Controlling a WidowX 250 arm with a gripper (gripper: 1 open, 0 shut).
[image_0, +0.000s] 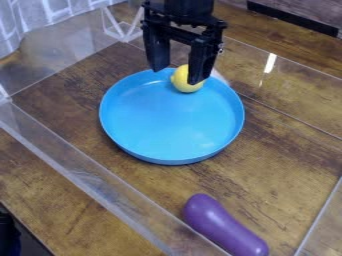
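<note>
My gripper is open, its two black fingers hanging over the back part of a blue plate. Between and just behind the fingertips a yellow round object rests on the plate, partly hidden by the right finger. I cannot tell whether the fingers touch it. A purple eggplant-like object lies on the wooden table at the front right, apart from the plate.
The wooden table has bare room right of the plate and to its left. Clear transparent edges run along the left side and the lower right corner.
</note>
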